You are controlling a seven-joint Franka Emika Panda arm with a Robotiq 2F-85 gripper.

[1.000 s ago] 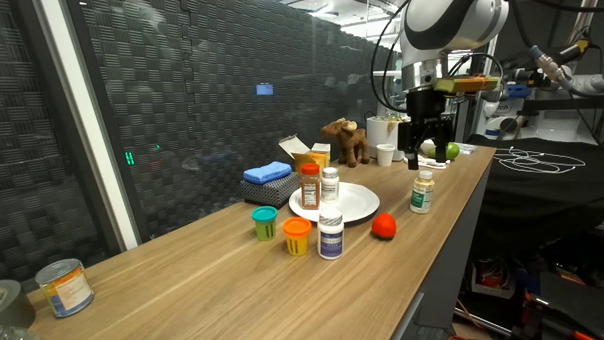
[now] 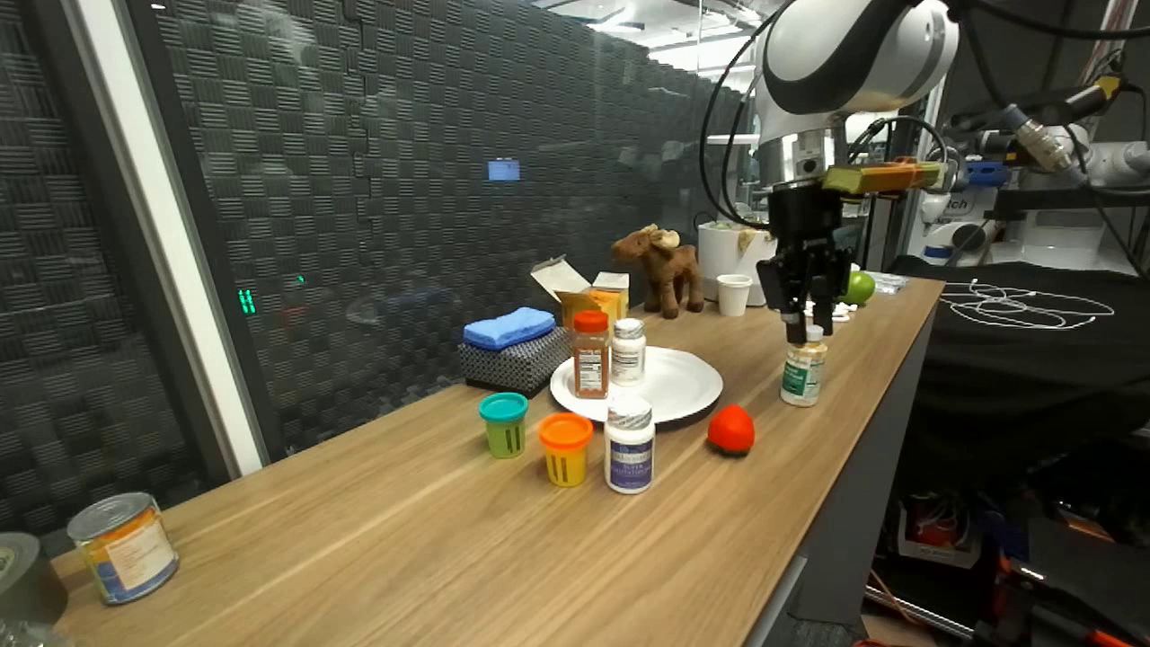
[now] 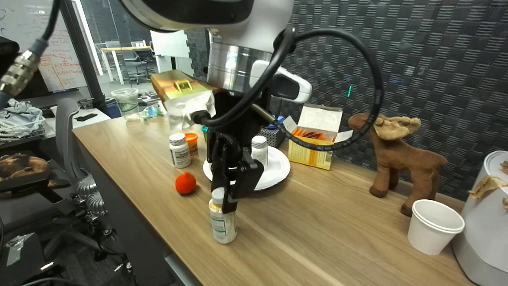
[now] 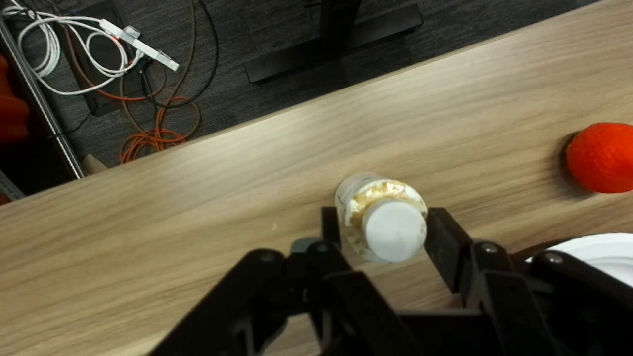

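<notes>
A clear bottle with a white cap and a green label [image 2: 802, 379] stands upright on the wooden counter, near its edge. My gripper [image 2: 810, 323] points straight down over it, its fingertips at the height of the cap. From above in the wrist view, the white cap [image 4: 395, 230] lies between the two fingers, nearer the right one, with a visible gap on the left. The fingers are partly open, and the bottle [image 3: 222, 226] still rests on the counter. Whether either finger touches the cap is hard to tell.
A red ball-like object [image 2: 732, 429] sits beside a white plate [image 2: 690, 394] bearing two bottles. Another white bottle [image 2: 630, 447] and two small lidded tubs, one an orange tub [image 2: 566, 451], stand in front. A paper cup [image 3: 434, 228] and plush moose [image 3: 405, 152] stand farther along. The counter's left stretch is mostly clear.
My gripper has come down from above the bottle to its cap, and its fingers have drawn closer together. The bottle stands where it was.
</notes>
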